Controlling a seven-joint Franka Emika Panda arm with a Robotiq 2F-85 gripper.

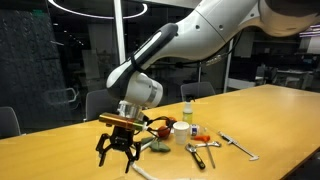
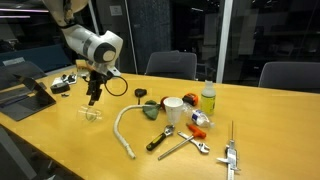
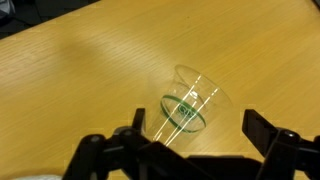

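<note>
Over the wooden table (image 2: 100, 140) my gripper stands open, its two dark fingers (image 3: 262, 130) wide apart with nothing held. A clear, see-through cup (image 3: 205, 98) with a green ring shows ahead of and between the fingers in the wrist view. Two pale streaks cross it; whether they are glare or a straw I cannot tell. In exterior view 2 the clear cup (image 2: 90, 115) is faint on the table, just under the gripper (image 2: 94, 101). Exterior view 1 shows the gripper (image 1: 117, 158) pointing down, but no cup can be made out there.
To one side lie a curved white rope (image 2: 122, 132), a white paper cup (image 2: 174, 110), a bottle with a yellowish label (image 2: 208, 99), a black-handled tool (image 2: 159, 139) and a long metal tool (image 2: 231, 158). A black tray-like object (image 2: 31, 101) sits at the left edge.
</note>
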